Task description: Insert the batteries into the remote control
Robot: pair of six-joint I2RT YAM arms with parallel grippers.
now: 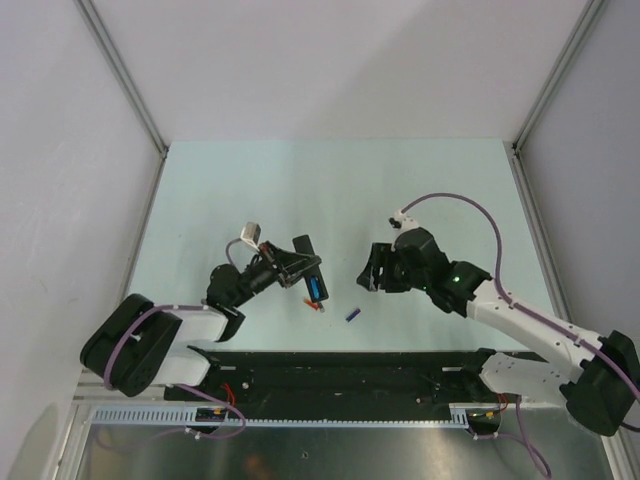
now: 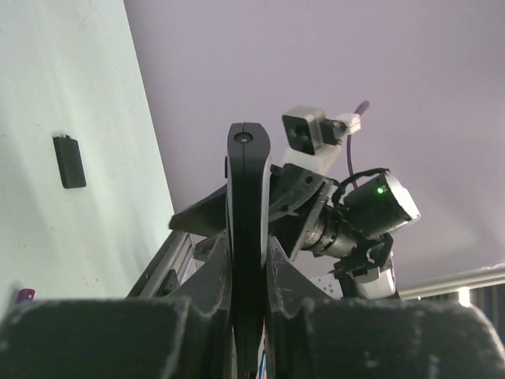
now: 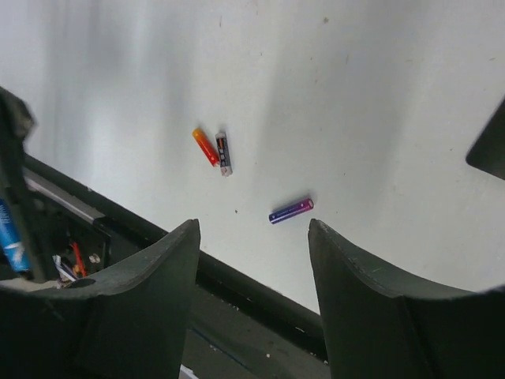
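My left gripper (image 1: 288,268) is shut on the black remote control (image 1: 305,250), held upright with blue showing in its battery bay (image 1: 314,286); in the left wrist view the remote (image 2: 247,181) stands edge-on between the fingers. My right gripper (image 1: 372,272) is open and empty, to the right of the remote. On the table lie a purple battery (image 3: 291,210), an orange battery (image 3: 205,146) and a silver-dark battery (image 3: 223,154).
A small black rectangular piece (image 2: 69,162), perhaps the battery cover, lies on the white table (image 1: 450,180) near the right arm. The back of the table is clear; the dark front edge runs below the batteries.
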